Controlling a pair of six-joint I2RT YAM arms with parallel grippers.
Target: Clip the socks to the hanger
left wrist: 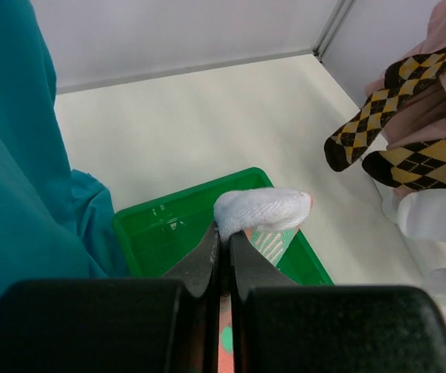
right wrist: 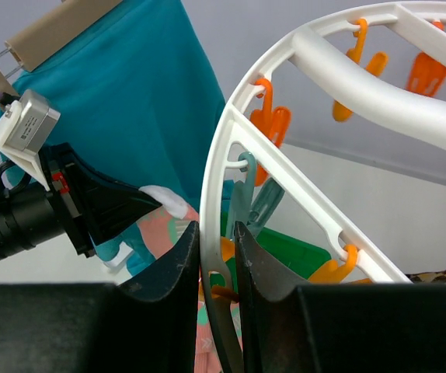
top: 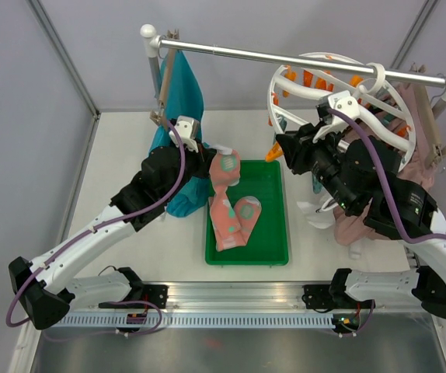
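Note:
The pink sock (top: pixel 224 172) with green dots has its white end (left wrist: pixel 263 207) in my left gripper, which is shut on it. Its lower part hangs into the green tray (top: pixel 270 225), where another pink piece (top: pixel 248 210) lies. The round white hanger (top: pixel 273 92) carries orange, teal and yellow clips. My right gripper is shut on the hanger's curved outer rim, close to a teal clip (right wrist: pixel 242 198) and a yellow clip (right wrist: pixel 333 270). A gap separates the pink sock from the clips in the top view.
The hanger hangs from a metal rail (top: pixel 270 57). Teal cloth (top: pixel 182 97) drapes at the left beside my left gripper. Pink cloth (top: pixel 423 167), argyle socks (left wrist: pixel 398 101) and white socks (left wrist: pixel 440 214) hang at the right. Bare white table (top: pixel 118 167) shows on the left.

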